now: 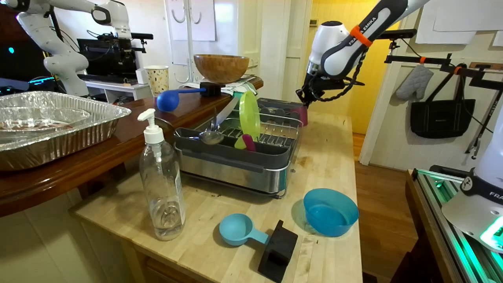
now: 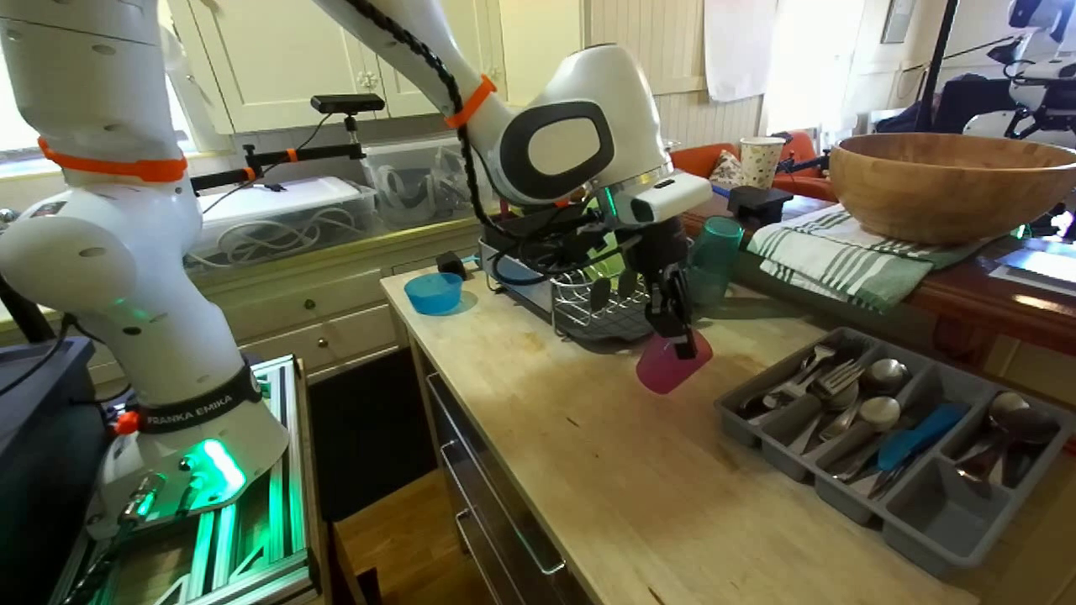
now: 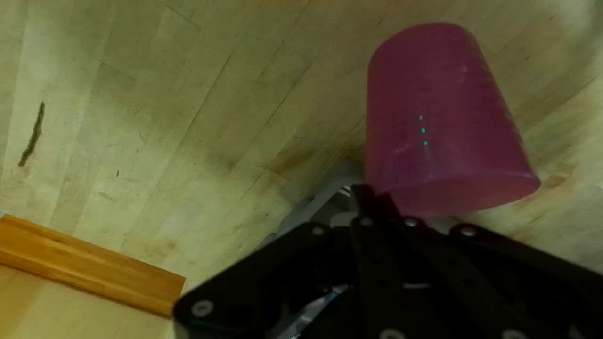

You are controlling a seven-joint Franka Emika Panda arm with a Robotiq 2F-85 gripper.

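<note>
A translucent pink cup (image 2: 671, 365) hangs tilted by its rim at the fingertips of my gripper (image 2: 683, 341), which is shut on it. In the wrist view the cup (image 3: 446, 113) shows its narrow base away from me, and its wide rim meets the shut gripper. Whether the base touches the wooden counter cannot be told. From exterior view 1, the gripper (image 1: 306, 98) is past the dish rack's far end, with the cup (image 1: 302, 116) partly hidden behind the rack.
The dish rack (image 1: 235, 162) holds a green plate (image 1: 250, 115). A grey cutlery tray (image 2: 918, 509) and a teal cup (image 2: 715, 257) stand near the gripper. A blue bowl (image 1: 331, 213) sits at the counter edge. Counter space (image 2: 605, 484) in front of the pink cup is clear.
</note>
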